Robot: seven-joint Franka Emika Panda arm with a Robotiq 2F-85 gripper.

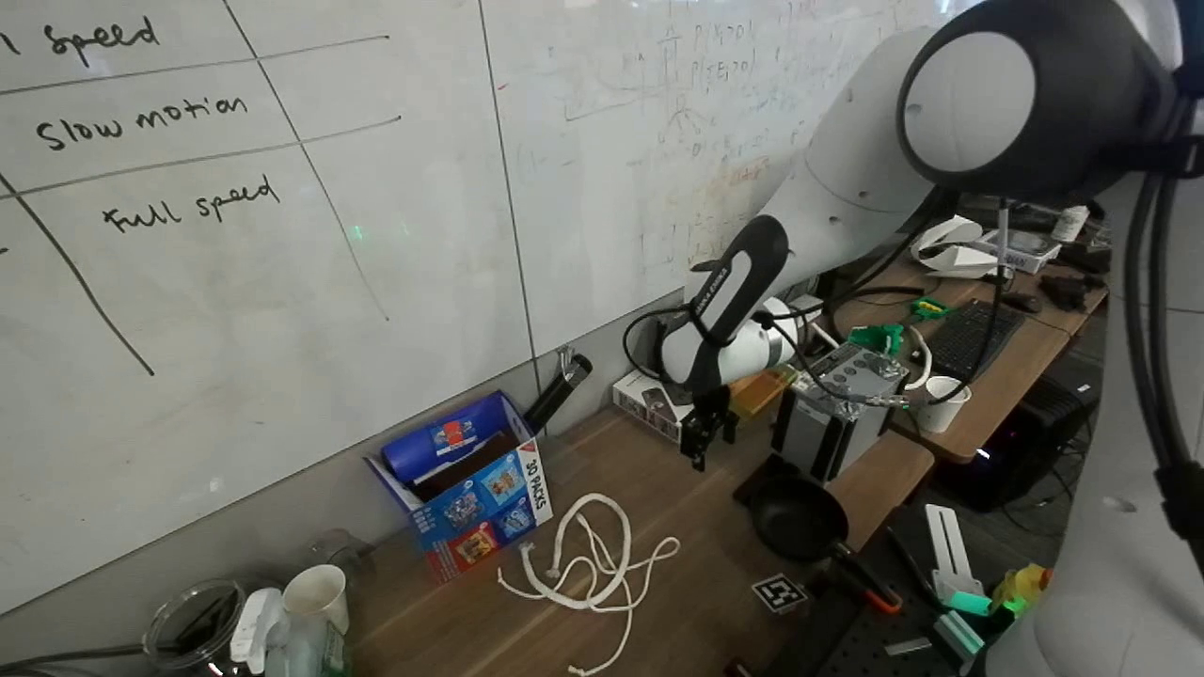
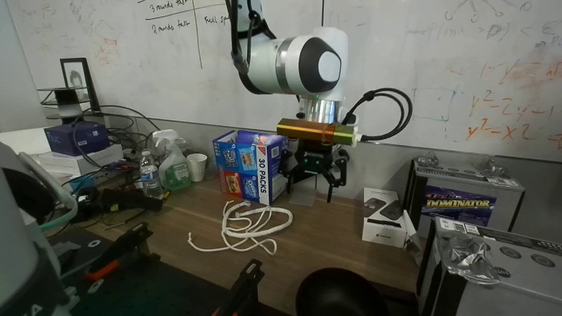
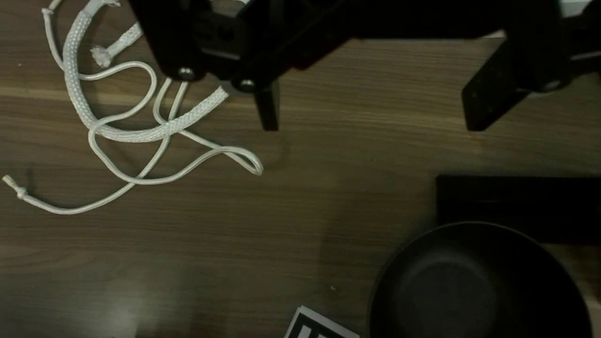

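Above the wooden table my gripper (image 2: 311,195) hangs open, nothing between its fingers; in the wrist view bare table shows between the spread fingertips of the gripper. On the tabletop lies a loosely coiled white rope (image 1: 621,564), with a thick length and thinner cords. In exterior view 2 the rope (image 2: 256,230) is below and left of the gripper. The wrist view shows the rope (image 3: 135,135) to the left, partly hidden behind a finger. A black pan (image 1: 799,519) rests toward the table's near right side; the pan (image 3: 450,281) is at lower right in the wrist view.
An open blue snack box (image 2: 242,171) stands against the whiteboard. A white product box (image 2: 383,218) and grey batteries (image 2: 477,258) occupy the right side. Cups and a spray bottle (image 2: 174,166) stand at the left. Bare table (image 2: 321,231) lies between rope and white box.
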